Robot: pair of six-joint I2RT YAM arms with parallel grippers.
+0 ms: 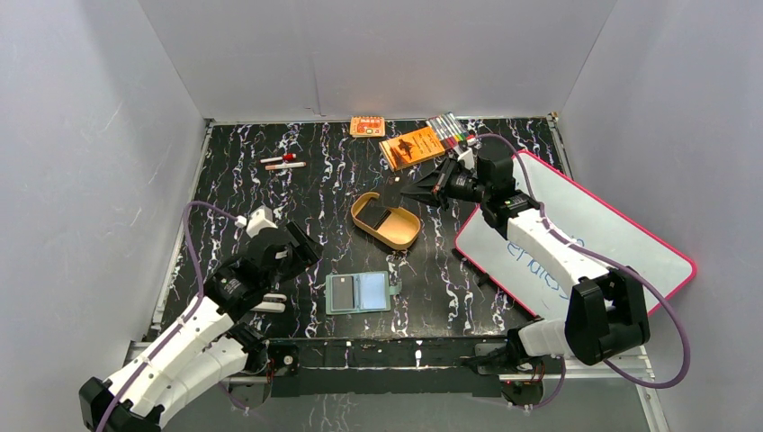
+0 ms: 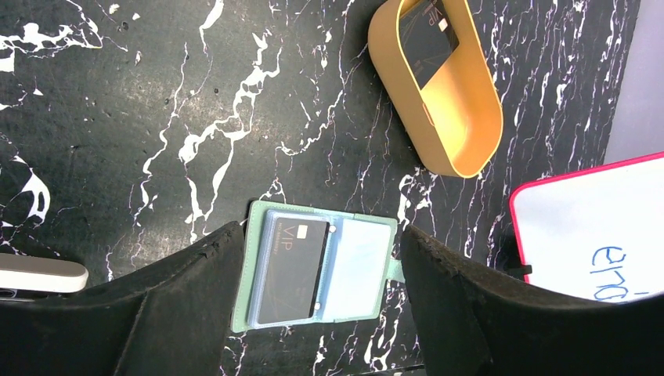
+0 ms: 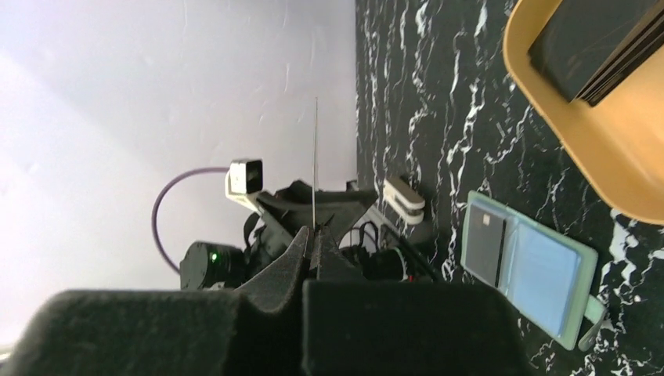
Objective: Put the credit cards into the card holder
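Observation:
A dark card [image 1: 394, 187] is pinched in my right gripper [image 1: 405, 191], raised over the back of the tan oval box; edge-on in the right wrist view, it is a thin upright line above the shut fingertips [image 3: 313, 235]. More dark cards [image 2: 427, 39] lie in the box [image 1: 405, 232]. The open card holder [image 1: 373, 290] lies at the front middle, a VIP card [image 2: 291, 270] in its left side and a pale empty-looking right side. My left gripper stands open above the holder's left side, nothing between its fingers.
A whiteboard [image 1: 594, 252] covers the right side. Books [image 1: 409, 147] and markers [image 1: 447, 130] lie at the back, two pens [image 1: 286, 166] at the back left, a pale stapler-like object [image 2: 39, 272] at the front left. The middle left of the table is clear.

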